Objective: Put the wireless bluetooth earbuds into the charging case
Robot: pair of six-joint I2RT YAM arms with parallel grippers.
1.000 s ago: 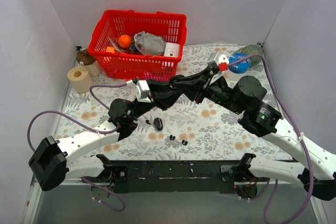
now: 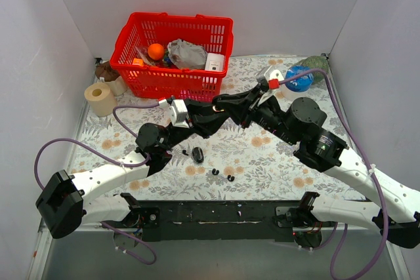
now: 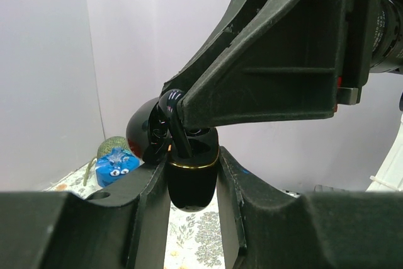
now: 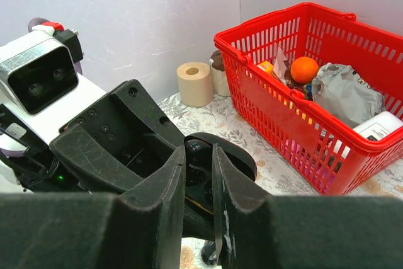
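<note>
A black open charging case (image 3: 192,177) with a gold trim line is held in my left gripper, fingers shut on it. My right gripper meets it from the right, its fingertips at the case's cavity; in the left wrist view a black earbud (image 3: 171,108) is at those fingertips, its stem angled down into the case. Its exact seating is unclear. On the mat lie a dark glossy object (image 2: 197,155) and small black pieces (image 2: 216,172).
A red basket (image 2: 169,80) with fruit and bags stands at the back. Tape rolls (image 2: 100,100) sit at the left, a blue item (image 2: 299,82) at the back right. The mat's front middle is mostly clear.
Both grippers stay joined in nearly the same place; the right arm has shifted very slightly.
</note>
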